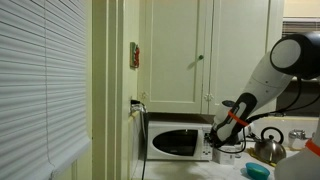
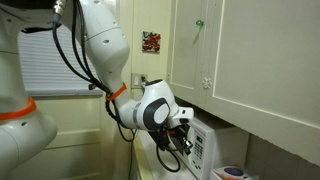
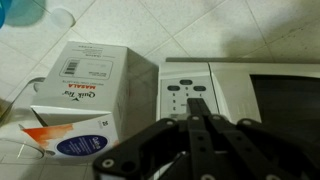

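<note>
A white microwave (image 1: 176, 139) with a dark oval door window stands on the counter against the wall. In the wrist view its control panel (image 3: 187, 92) with small dark buttons lies right at the tips of my gripper. The gripper is shut, with nothing showing between its fingers. From the side, the gripper (image 2: 186, 130) is close in front of the microwave (image 2: 207, 142) at its panel end. Whether the fingertips touch the panel I cannot tell.
Beside the microwave stand a white tea box (image 3: 83, 83) and a smaller orange-and-white box (image 3: 72, 138). A kettle (image 1: 269, 147) and a teal bowl (image 1: 257, 171) are to the right. Cabinets (image 1: 175, 55) hang overhead. Counter in front of the microwave (image 1: 180, 171) is mostly clear.
</note>
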